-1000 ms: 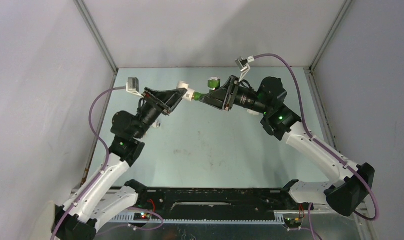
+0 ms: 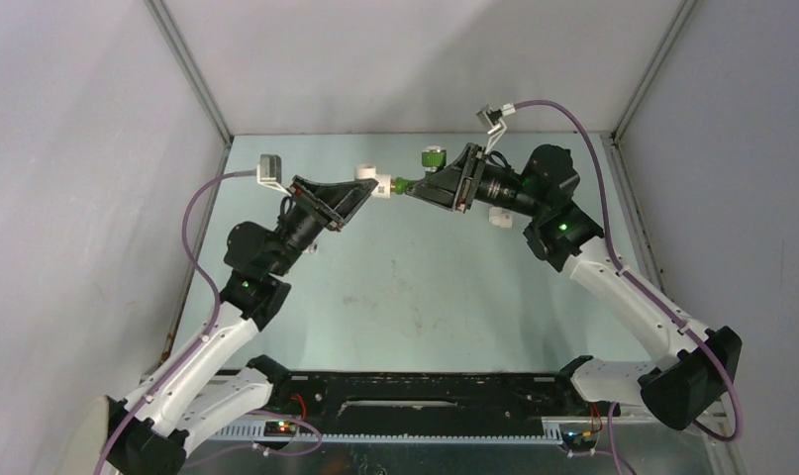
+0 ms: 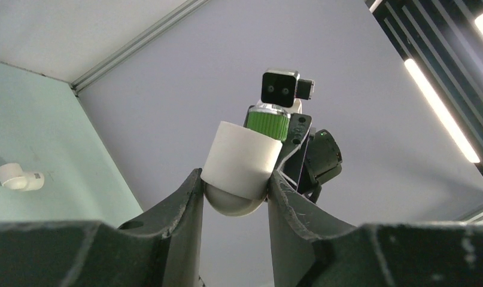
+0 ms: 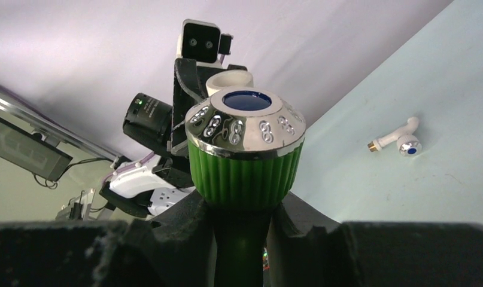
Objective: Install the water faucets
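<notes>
In the top view, my left gripper [image 2: 369,188] and right gripper [image 2: 417,188] face each other above the table. Between the left fingers is a white elbow fitting [image 3: 242,156], gripped low on its body. A green faucet with a ribbed green handle [image 4: 245,179], a chrome cap and a blue centre is held by the body in my right gripper. From above, the threaded brass end of the faucet [image 2: 402,185] meets the side opening of the elbow [image 2: 383,186].
A second white elbow [image 3: 20,177] lies on the table [image 2: 405,297], partly behind the right arm from above. A white faucet with a chrome handle [image 4: 400,139] and brass end lies on the left side of the table. The middle of the table is clear.
Both grippers have shifted slightly right together, still holding elbow and faucet. The elbow has turned a little, standing straighter in line with the green faucet's inlet end.
</notes>
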